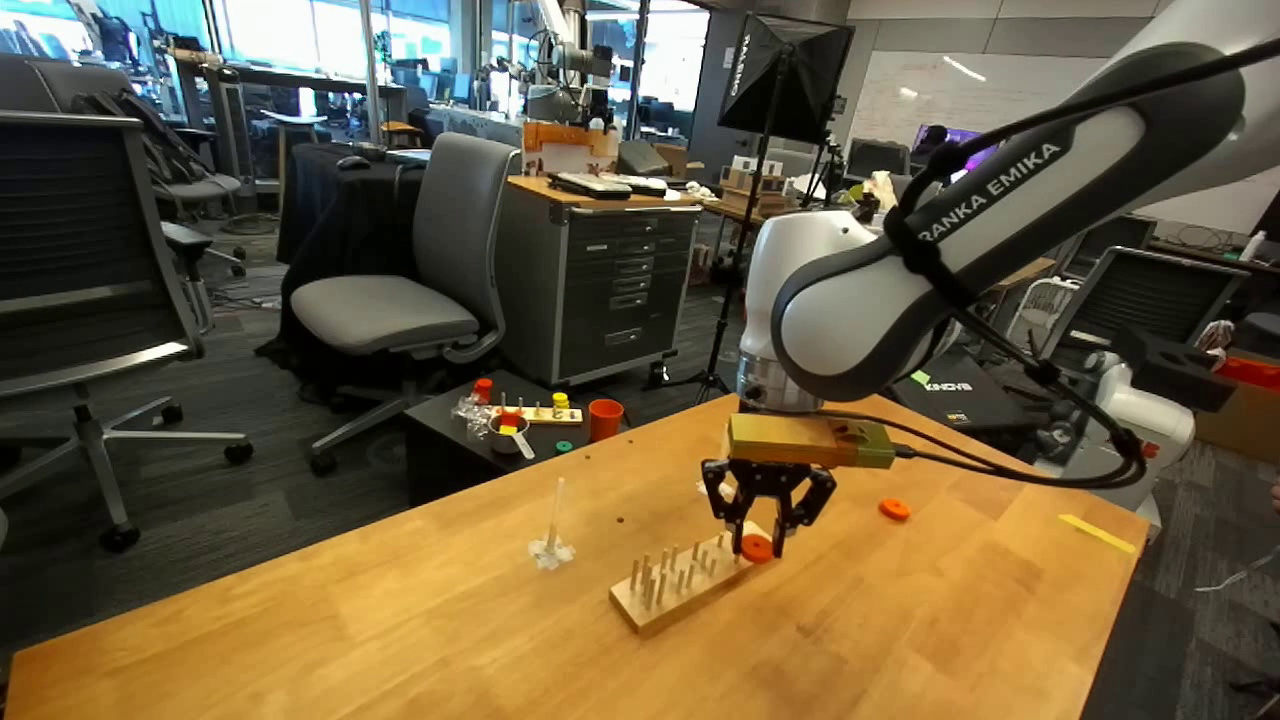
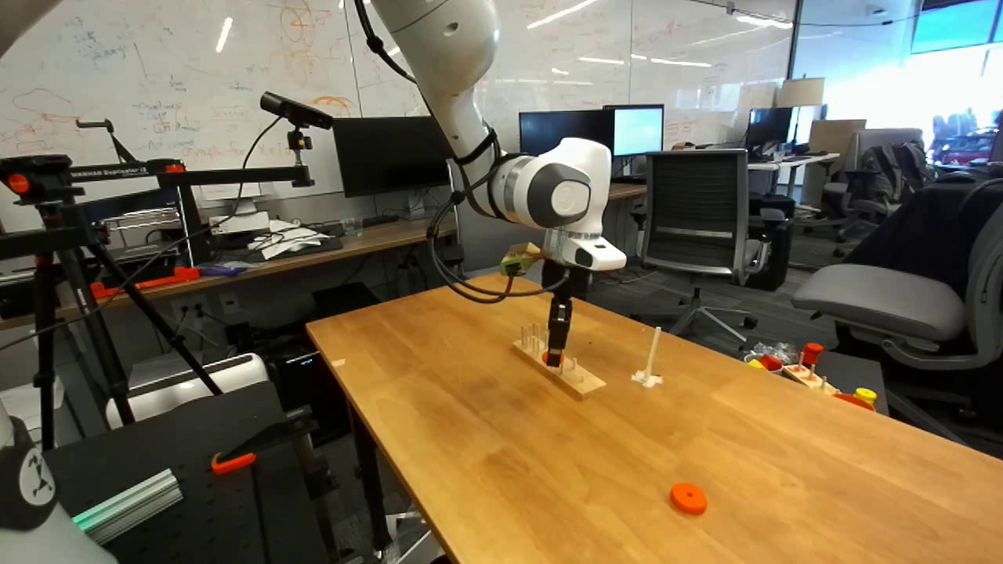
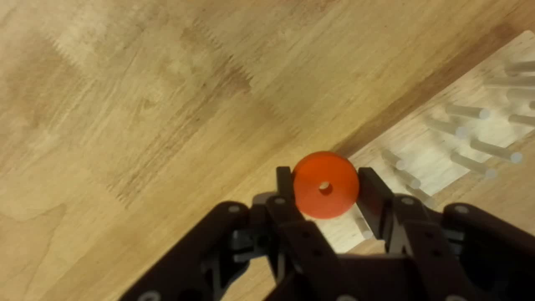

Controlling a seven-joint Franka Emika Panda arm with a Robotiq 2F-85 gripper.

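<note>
Between the fingers of my gripper is an orange-red disc (image 3: 321,200) with a small central hole, gripped at its two sides. Below it lies a long wooden pegboard (image 1: 651,620) with several thin upright pegs (image 3: 494,150). In exterior view 1 the gripper (image 1: 758,552) holds the disc (image 1: 756,548) over the board's far right end. From the other side, exterior view 2 has the gripper (image 2: 555,360) low over the pegboard (image 2: 584,384), its fingers partly hiding the disc. Whether the disc touches any peg or the board cannot be made out.
A second orange disc (image 1: 894,510) lies flat on the table, apart from the board. A single upright wooden rod (image 1: 555,516) stands on a whitish base. Yellow tape (image 1: 1096,533) marks the right side. Most of the wooden tabletop (image 1: 396,612) is bare.
</note>
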